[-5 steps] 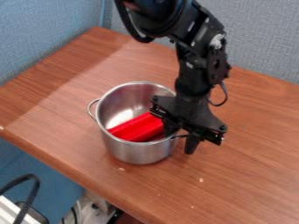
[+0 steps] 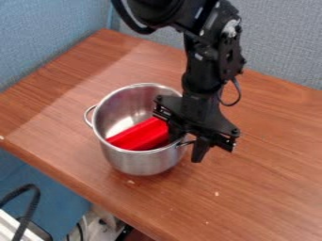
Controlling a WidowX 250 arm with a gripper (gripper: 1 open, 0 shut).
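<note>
A stainless steel pot [image 2: 132, 160] with a side handle stands near the front edge of the wooden table. A red elongated object [image 2: 136, 136] lies inside it. My black gripper [image 2: 186, 143] is lowered at the pot's right side, its fingers at the rim and partly over the inside. The gripper appears closed at the rim area, though its fingertips are largely hidden, so what lies between them is unclear.
The wooden table [image 2: 262, 179] is clear to the right and behind the pot. Grey-blue padded walls border the back and left. A black cable and other items lie below the table's front-left edge.
The pot and my gripper have shifted slightly left and upward, the red object with them.
</note>
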